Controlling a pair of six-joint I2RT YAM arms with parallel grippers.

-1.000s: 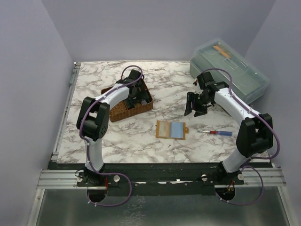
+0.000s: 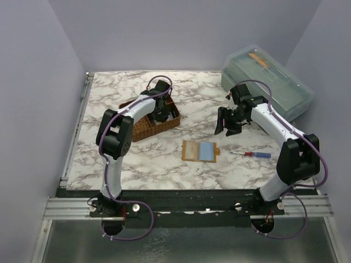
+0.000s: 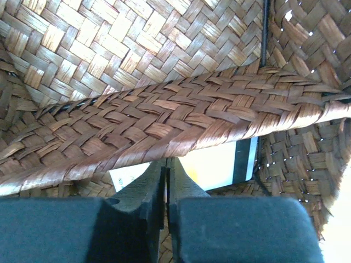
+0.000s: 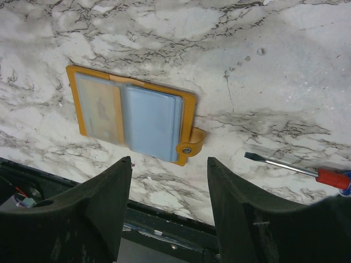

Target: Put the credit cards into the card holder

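A white card (image 3: 219, 164) with a dark stripe and a yellow patch lies inside the brown woven basket (image 2: 155, 131), partly hidden by the basket's divider (image 3: 186, 112). My left gripper reaches into that compartment, its fingertips together in front of the card. Whether the card's edge is pinched between them cannot be made out. The tan card holder (image 4: 189, 104) lies unfolded on the table, a clear pocket on one side and pale blue sleeves on the other. Above the table, right of the holder, my right gripper stands open and empty.
A screwdriver (image 2: 251, 154) with a red and blue handle lies right of the card holder. At the back right stands a large translucent box (image 2: 274, 82). The marble tabletop (image 2: 200, 112) is bare between basket and holder.
The left gripper's fingers, spread a second ago, have come together inside the basket. The basket has shifted slightly to the right. My right arm and the card holder are still.
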